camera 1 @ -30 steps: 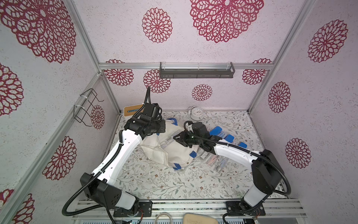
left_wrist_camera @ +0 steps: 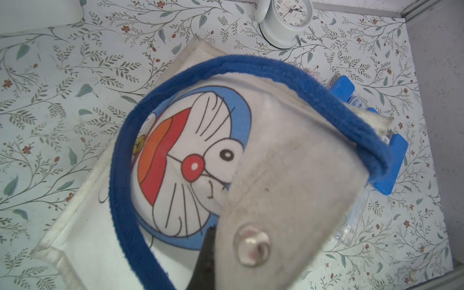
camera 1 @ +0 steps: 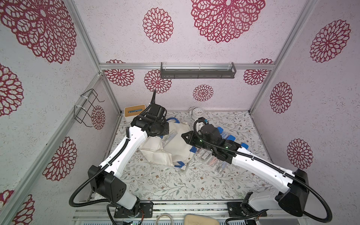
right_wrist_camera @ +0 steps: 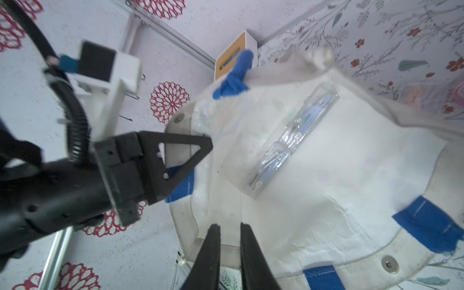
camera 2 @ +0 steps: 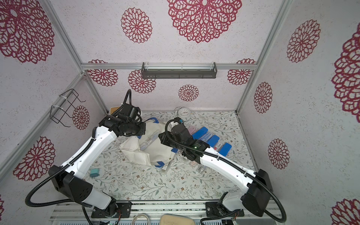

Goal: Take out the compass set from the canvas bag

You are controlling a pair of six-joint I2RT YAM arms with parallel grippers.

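The canvas bag hangs open between my arms, with a cartoon face and blue handle. My left gripper is shut on its edge, the fingertips largely hidden by canvas. In the right wrist view, the clear compass set lies against the white inside of the bag. My right gripper is in front of the bag's opening, below the set and apart from it; whether anything is between its fingers cannot be made out.
Blue-topped clear cases lie at the right of the table. A white clock stands at the back, a yellow box at the back left. The front of the table is fairly clear.
My right gripper has shifted rightward, and its arm's base joints have swung right. My left gripper has moved slightly right.
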